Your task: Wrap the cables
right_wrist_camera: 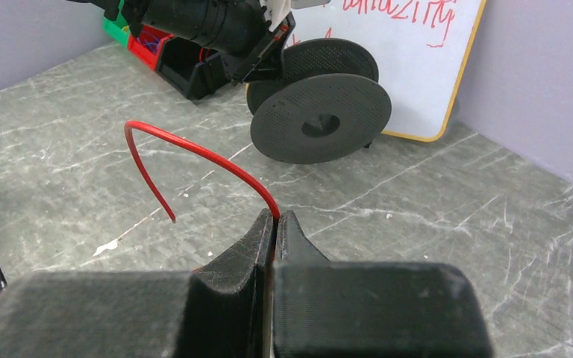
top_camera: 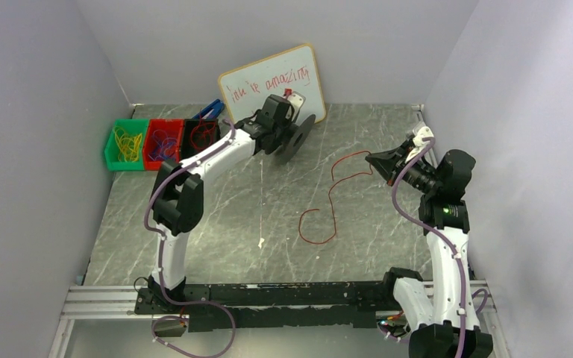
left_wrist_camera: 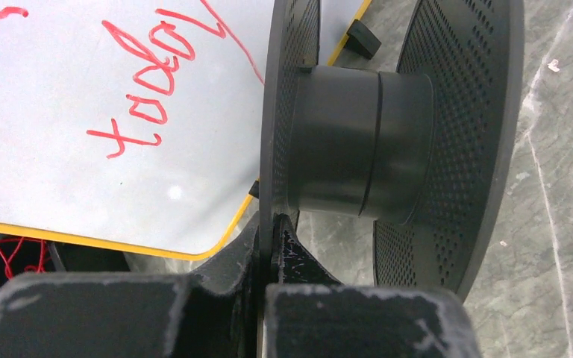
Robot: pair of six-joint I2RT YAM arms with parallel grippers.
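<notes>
A black perforated spool (top_camera: 303, 134) hangs in my left gripper near the whiteboard; in the left wrist view the fingers are shut on the spool's near flange, its barrel to the right. My right gripper is shut on a thin red cable (top_camera: 331, 205), which arches up from the fingertips in the right wrist view and, in the top view, lies in loose curves across the middle-right of the table.
The whiteboard (top_camera: 242, 82) stands at the back. Green (top_camera: 110, 156), red (top_camera: 149, 164) and black (top_camera: 186, 156) bins with cables sit back left, beside a blue tool (top_camera: 215, 108). The front and left-middle table (top_camera: 254, 224) is clear.
</notes>
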